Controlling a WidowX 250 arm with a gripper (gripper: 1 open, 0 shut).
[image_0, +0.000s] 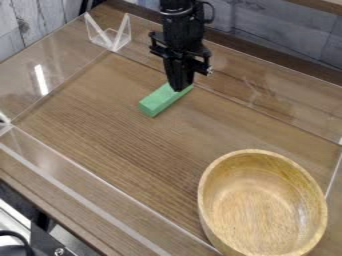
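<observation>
The black robot gripper (175, 74) hangs above the wooden table at the upper middle, its lower end just over the far end of a green bar (164, 100). It is shut, with nothing visible between its fingers. The green bar lies flat on the table, slanting from lower left to upper right.
A large round wooden bowl (261, 215) fills the lower right. Small white wire or plastic pieces stand at the back left and left edge. A dark cable lies at the lower left corner. The middle and left of the table are otherwise clear.
</observation>
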